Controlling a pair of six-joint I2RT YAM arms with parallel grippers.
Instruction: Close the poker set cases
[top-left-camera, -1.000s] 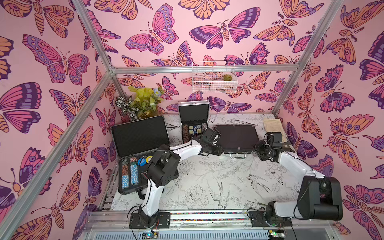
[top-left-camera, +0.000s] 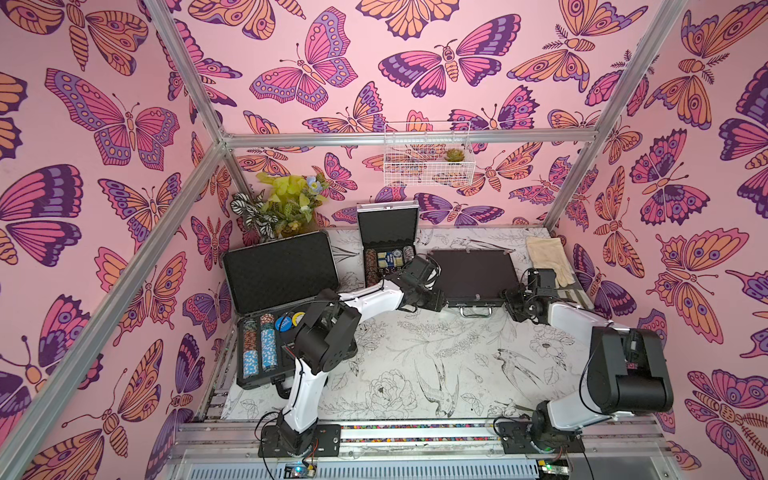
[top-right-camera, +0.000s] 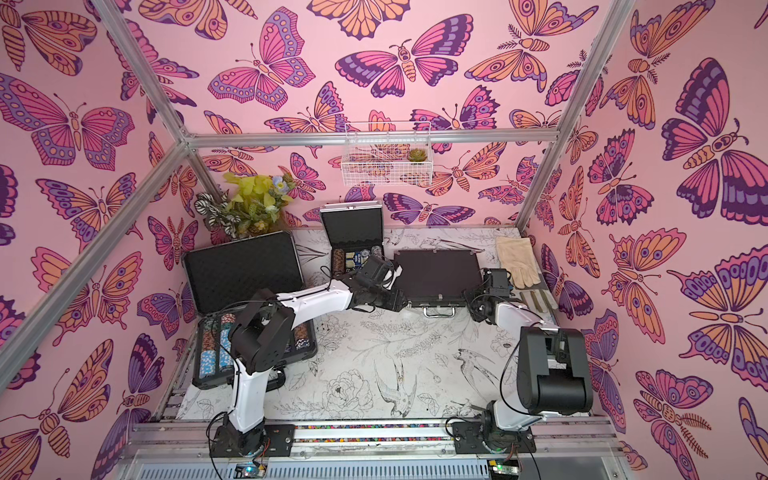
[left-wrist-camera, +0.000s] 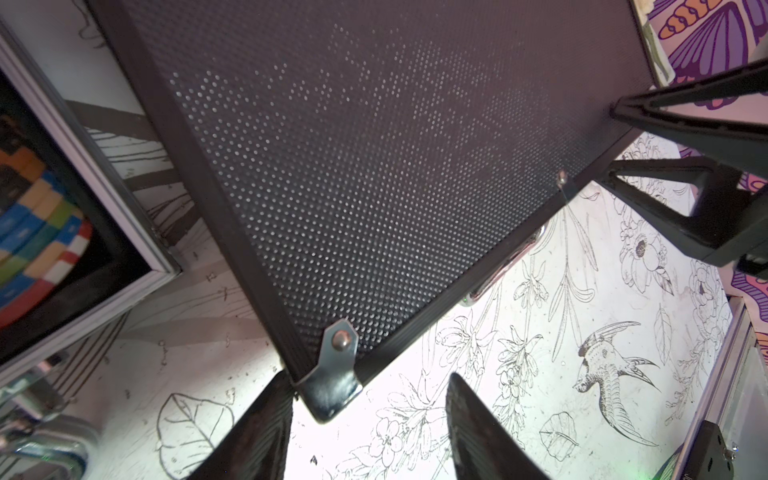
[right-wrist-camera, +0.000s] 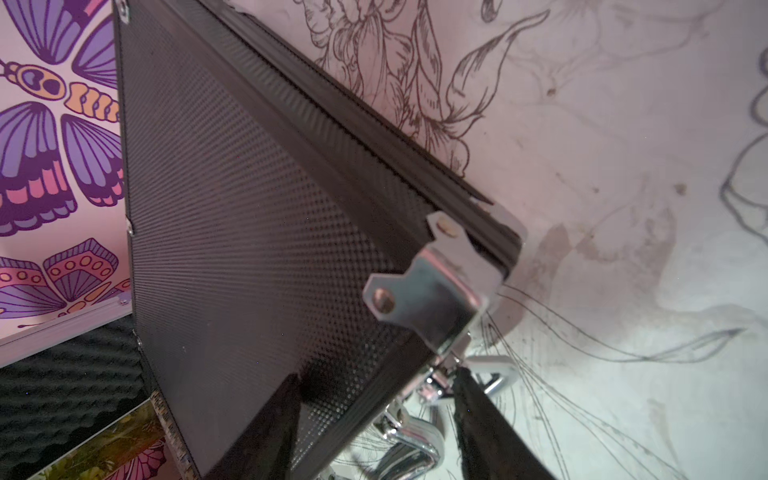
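Observation:
A closed black case (top-left-camera: 472, 276) lies at centre right. My left gripper (top-left-camera: 432, 297) is at its front left corner, fingers apart beside a metal corner piece (left-wrist-camera: 336, 372). My right gripper (top-left-camera: 516, 302) is at the front right corner, fingers apart over the metal corner and latch area (right-wrist-camera: 424, 284). Neither shows anything firmly between its fingers. A small case (top-right-camera: 352, 224) stands open behind my left gripper, lid upright, chips inside. A large case (top-left-camera: 280, 272) stands open at the left, its chip-filled base in front of the raised lid.
A plant (top-left-camera: 284, 200) stands at the back left. Beige gloves (top-right-camera: 516, 260) lie at the back right. A wire basket (top-right-camera: 386, 168) hangs on the back wall. The table's front middle (top-left-camera: 436, 376) is clear.
My right arm has shifted left, its gripper now closer onto the closed case's front right corner. The left arm and the cases look essentially unchanged.

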